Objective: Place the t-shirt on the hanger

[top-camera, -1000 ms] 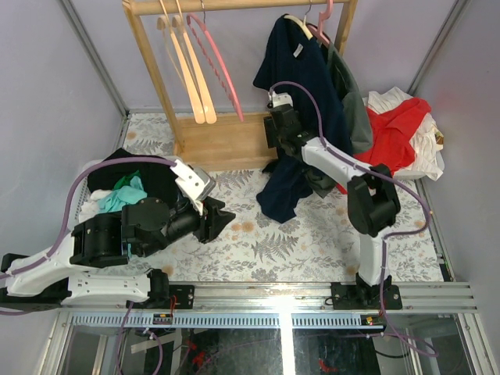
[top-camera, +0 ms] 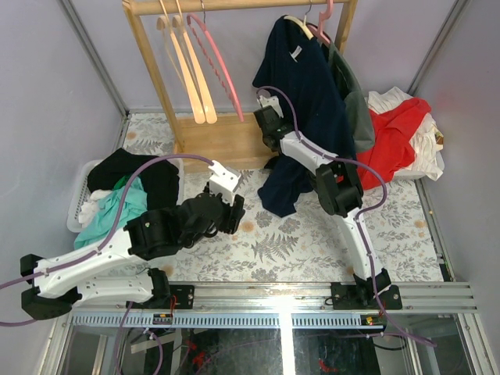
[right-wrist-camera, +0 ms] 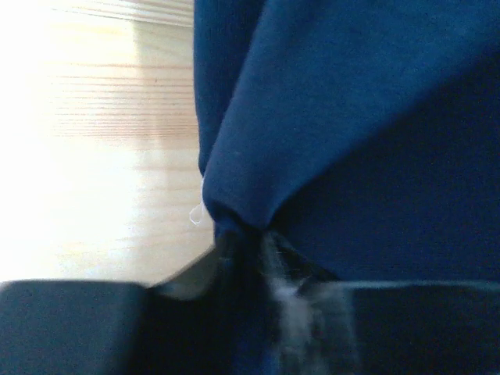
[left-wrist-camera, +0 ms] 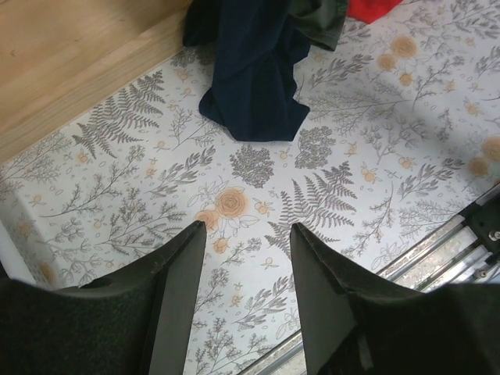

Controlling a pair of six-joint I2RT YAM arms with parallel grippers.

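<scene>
The navy t-shirt [top-camera: 293, 74] hangs from the light wooden hanger [top-camera: 299, 26] at the right of the rack. Its lower end [left-wrist-camera: 254, 105] trails onto the patterned floor. My right gripper [top-camera: 264, 103] is at the shirt's left edge, below the collar. In the right wrist view a navy fold [right-wrist-camera: 258, 180] runs down between its blurred fingers; whether they grip it is unclear. Over the floor left of the shirt's trailing end, my left gripper stands open, with nothing between its fingers.
Two wooden hangers [top-camera: 191, 70] and a pink one [top-camera: 219, 66] hang bare on the left. A grey-green garment [top-camera: 355, 101] hangs close behind the shirt. Baskets of clothes stand on both sides, with red cloth [top-camera: 394, 137] at right. The middle floor is clear.
My right gripper has moved slightly left and up along the shirt's edge, its arm swinging left. The left gripper has shifted right and turned. The shirt looks nearly unmoved.
</scene>
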